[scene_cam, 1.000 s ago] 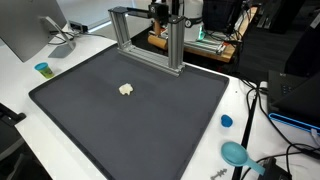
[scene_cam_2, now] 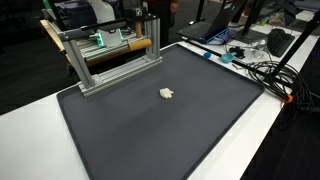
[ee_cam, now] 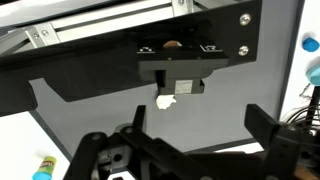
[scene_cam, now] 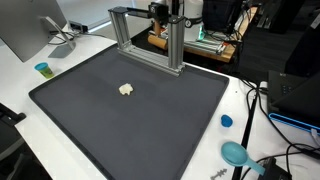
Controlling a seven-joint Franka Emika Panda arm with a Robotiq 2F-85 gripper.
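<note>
In the wrist view my gripper is open, its two dark fingers wide apart. Between and beyond them is a dark block-like piece [ee_cam: 178, 72] with a pale square on its face, in front of a black bar [ee_cam: 95, 72]. Whether the fingers touch this piece cannot be made out. A small whitish object [scene_cam: 125, 89] lies alone on the dark grey board [scene_cam: 115, 125]; the wrist view shows it just below the block-like piece. The metal frame [scene_cam_2: 110, 77] stands at one edge of the board, with an orange-brown part [scene_cam: 158, 41] at it.
A cup with green and blue colouring [scene_cam: 43, 70] stands on the white table beyond the board. On the other side are a blue lid-like item [scene_cam: 226, 121], a turquoise bowl-shaped item [scene_cam: 240, 156] and loose black cables [scene_cam_2: 270, 73]. Most of the board is bare.
</note>
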